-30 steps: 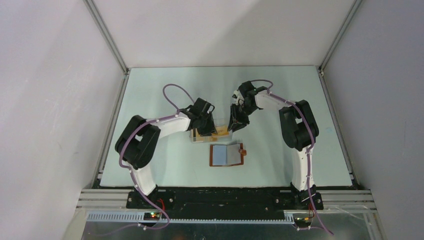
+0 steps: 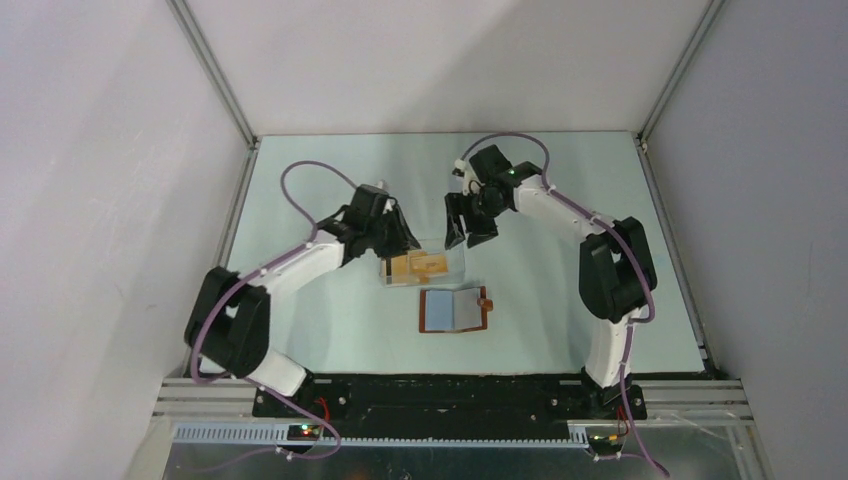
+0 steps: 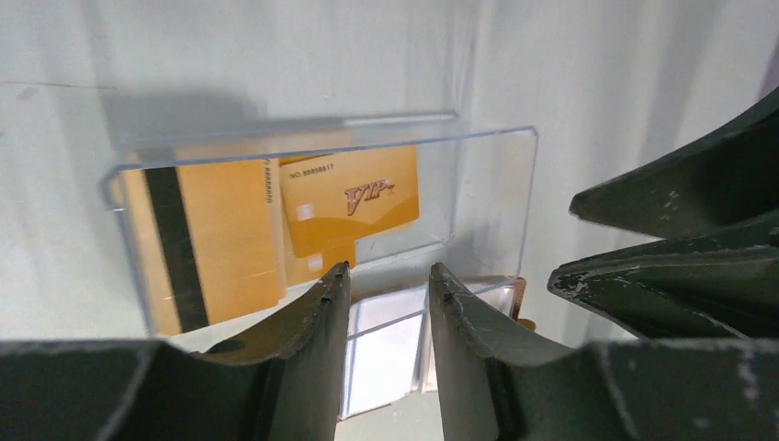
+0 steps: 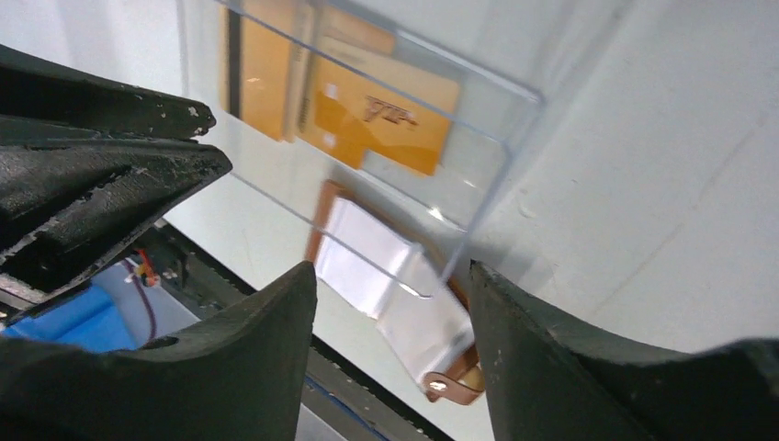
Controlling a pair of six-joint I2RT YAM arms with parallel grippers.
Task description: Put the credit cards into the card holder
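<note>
Orange cards lie in a clear open-topped box (image 3: 524, 132): a VIP card (image 3: 377, 188) and a card with a black stripe (image 3: 230, 248) at its left. The card holder (image 2: 423, 328), brown outside with pale inner panels, lies unfolded just in front of the box. Above the box, my left gripper is open, its fingers clearly apart and empty. Over the box's right end is my right gripper, also open, nothing between its fingertips. Part of the box is hidden by the grippers in the top view.
Low clear walls (image 4: 501, 152) surround the cards. The two grippers are close together over the box. The pale table (image 2: 560, 320) is bare to the right of the holder, and also to the left.
My left gripper has drawn back leftward over the box. The right one has shifted left and away from the table's front edge, its fingers spreading wider. Box and holder look unmoved.
</note>
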